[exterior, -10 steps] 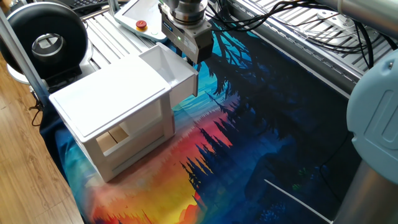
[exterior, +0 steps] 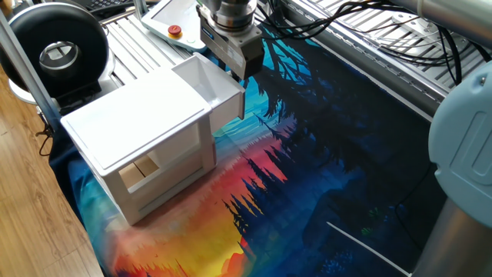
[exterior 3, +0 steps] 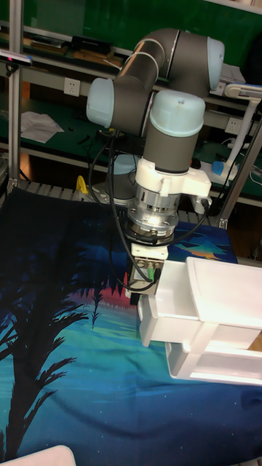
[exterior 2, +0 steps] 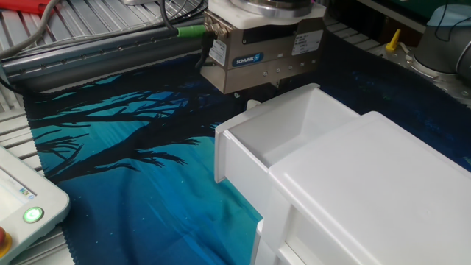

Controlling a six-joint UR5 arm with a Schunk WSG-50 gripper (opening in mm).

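Note:
A white drawer cabinet (exterior: pixel 138 119) stands on the printed cloth, its upper drawer (exterior: pixel 227 112) pulled out. From close by, the drawer (exterior 2: pixel 249 154) looks empty in the part that shows. My gripper (exterior: pixel 237 76) points down at the outer side of the drawer's front panel. In the second exterior view, the gripper (exterior 2: pixel 256 104) has its fingers mostly hidden behind that panel, with a pale tip near the top edge. Seen from the third view, the gripper (exterior 3: pixel 135 298) is right beside the drawer front (exterior 3: pixel 147 322). Whether its fingers are apart or closed does not show.
A teach pendant with a red stop button (exterior: pixel 175 31) lies behind the cabinet. Black cables (exterior: pixel 330 23) hang near the arm. The colourful cloth (exterior: pixel 307 177) is mostly clear in front of the drawer. A round black object (exterior: pixel 58 50) stands beyond the cabinet.

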